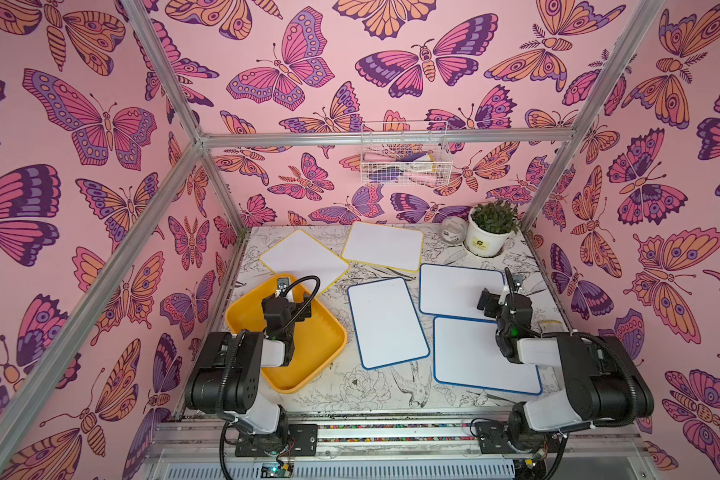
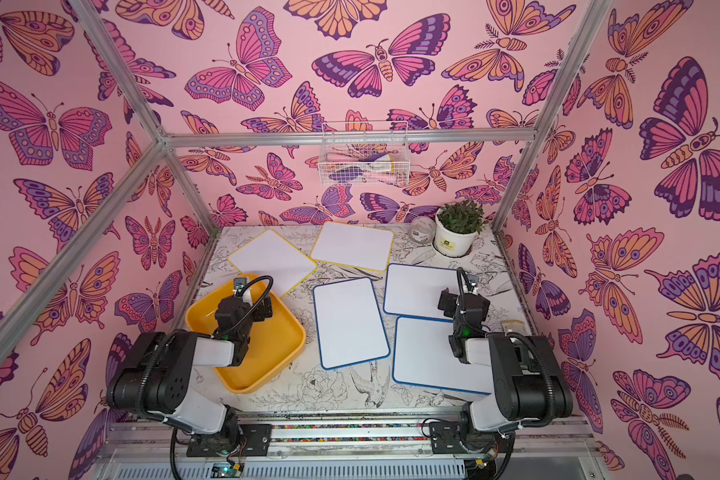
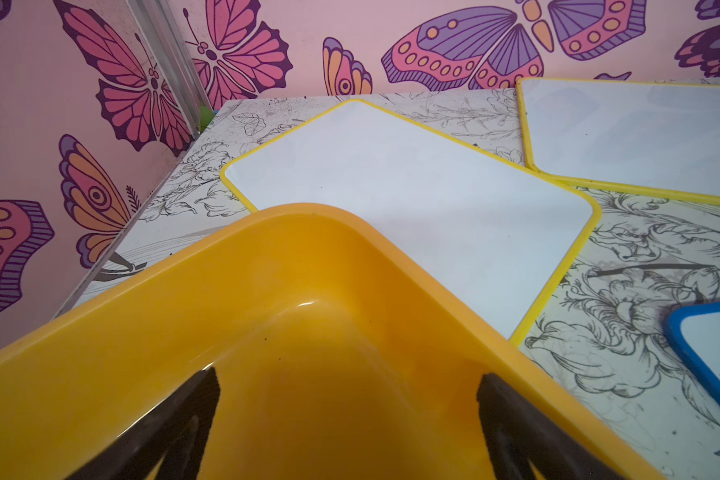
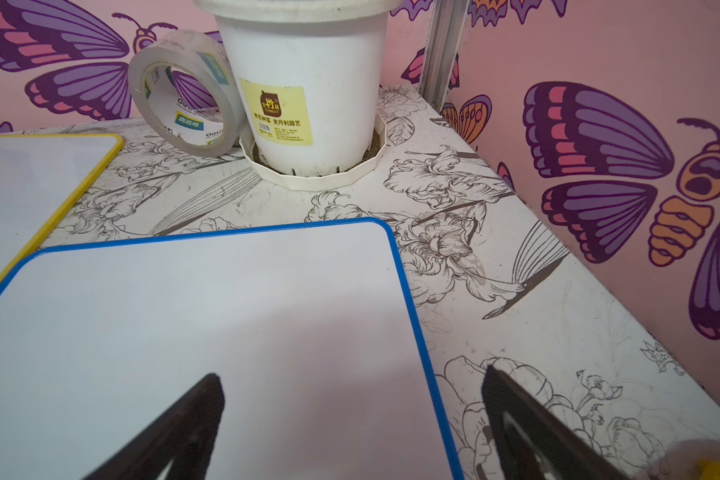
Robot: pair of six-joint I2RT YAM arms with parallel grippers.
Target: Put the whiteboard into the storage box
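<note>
The yellow storage box (image 1: 320, 349) stands empty at the left of the table. Above it hangs my left gripper, open, with nothing between its fingers. Three blue-edged whiteboards lie flat: one in the middle (image 1: 388, 324), one to its right (image 1: 456, 289) and one nearer the front right (image 1: 480, 356). Behind them are two yellow-edged whiteboards, one at the back left (image 1: 304, 257) partly behind the box, another at the back middle (image 1: 382, 245). My right gripper is open above the right-hand blue-edged boards and holds nothing.
A white potted plant (image 4: 304, 88) and a roll of clear tape (image 4: 188, 92) stand at the back right. A wire basket (image 1: 405, 165) hangs on the back wall. Bare table shows at the front middle, between the box and the boards.
</note>
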